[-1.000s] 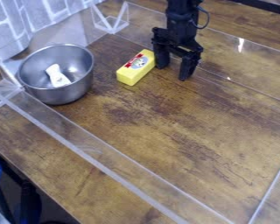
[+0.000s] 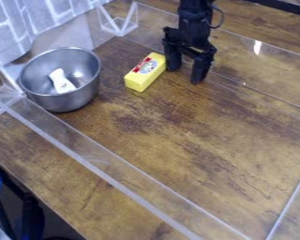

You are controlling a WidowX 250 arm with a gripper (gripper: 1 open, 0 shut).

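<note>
My black gripper point(image 2: 189, 60) hangs at the top middle of the camera view, low over the wooden table, its two fingers apart. Just left of it lies a yellow box point(image 2: 142, 75) with a red and white label at its upper end, close to the left finger; whether they touch is unclear. A metal pot point(image 2: 80, 98) stands at the left with a small white object point(image 2: 61, 81) inside.
Clear plastic walls point(image 2: 109, 178) edge the work area. The wooden table point(image 2: 190, 159) is bare to the right of and below the box and pot. Light fabric or foil lies at the upper left corner.
</note>
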